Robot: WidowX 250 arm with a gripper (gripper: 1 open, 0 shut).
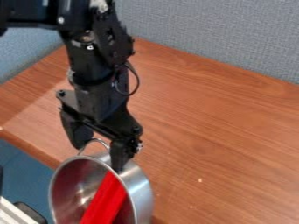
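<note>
A steel pot (135,192) is tipped on its side near the bottom of the view, its mouth facing forward, with a red bar-shaped object (105,199) inside. My black gripper (100,149) is over the pot's upper rim, where the pot's wire handle loop shows between and beside the fingers. The fingertips partly overlap the rim and handle, so I cannot tell whether they are shut on it.
A wooden table (222,131) is bare to the right and behind, up to a grey fabric panel (222,35). Its left edge drops to a blue surface (24,175) at the lower left.
</note>
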